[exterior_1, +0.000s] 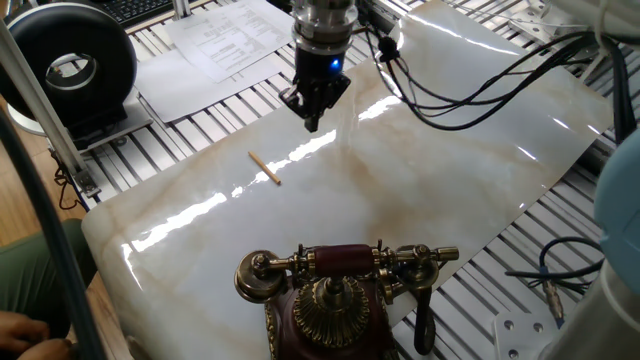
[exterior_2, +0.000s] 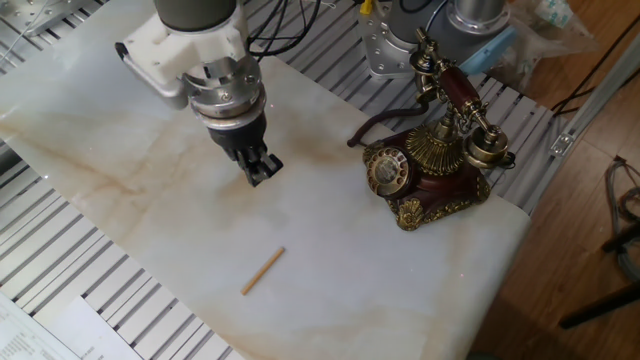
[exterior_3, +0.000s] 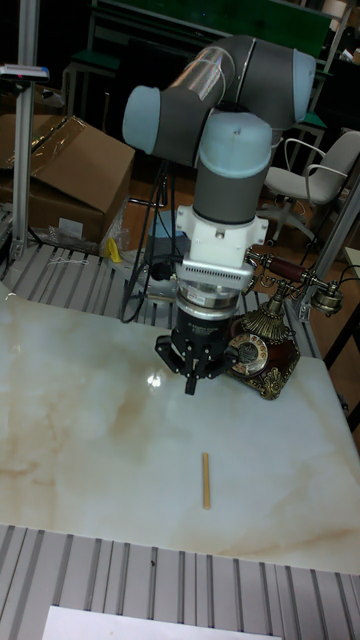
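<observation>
A thin tan wooden stick (exterior_1: 265, 168) lies flat on the marbled board, apart from everything else; exterior view 2 has the same stick (exterior_2: 263, 271) near the front of the board. My black gripper (exterior_1: 312, 124) hangs above the board, pointing down. Its fingers come together at the tip in exterior view 3, where the gripper (exterior_3: 191, 386) looks shut with nothing visible between them. An ornate dark red and brass rotary telephone (exterior_2: 432, 170) stands at one end of the board, its handset (exterior_2: 460, 90) resting on the cradle. The gripper touches neither stick nor telephone.
Black cables (exterior_1: 470, 115) loop beside the arm. Paper sheets (exterior_1: 225, 40) and a black ring-shaped device (exterior_1: 68, 65) stand beyond the board (exterior_2: 330, 310). A person's hand (exterior_1: 22, 330) shows at lower left. The board around the stick is clear.
</observation>
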